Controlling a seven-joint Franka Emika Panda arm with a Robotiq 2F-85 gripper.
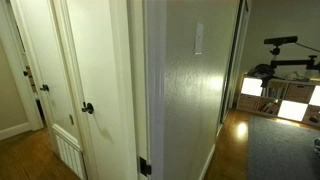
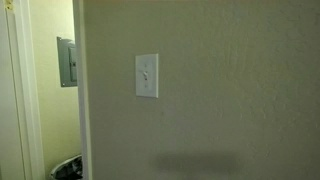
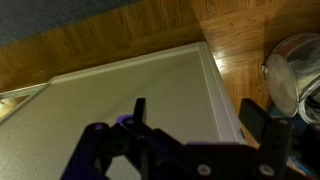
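In the wrist view my gripper is open, its two dark fingers wide apart with nothing visible between them. Below it lies a pale flat panel with a raised edge, perhaps a lid or tray. A small purple spot shows beside the left finger. To the right, a shiny round metal container is cut off by the frame. A white light switch sits on the wall in exterior view 2. Neither exterior view clearly shows my gripper.
Wood floor borders the panel, with a dark grey rug beyond. Exterior view 1 shows white doors with dark knobs and a cube shelf at the back right. A grey wall box hangs at the left in exterior view 2.
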